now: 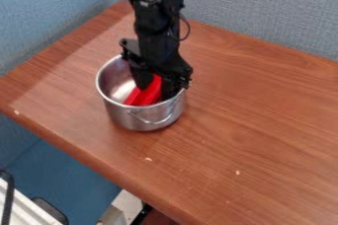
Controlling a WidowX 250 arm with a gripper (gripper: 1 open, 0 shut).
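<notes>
A steel pot stands on the wooden table, left of the middle. Inside it lies a red elongated object, partly covered by my black gripper, which reaches down into the pot from above. The fingertips are hidden among the dark shapes over the red object, so I can't see how the fingers stand or whether they touch it.
The table is bare to the right and in front of the pot. Blue-grey padded walls border it at the back and left. A white item lies beyond the table's lower left edge.
</notes>
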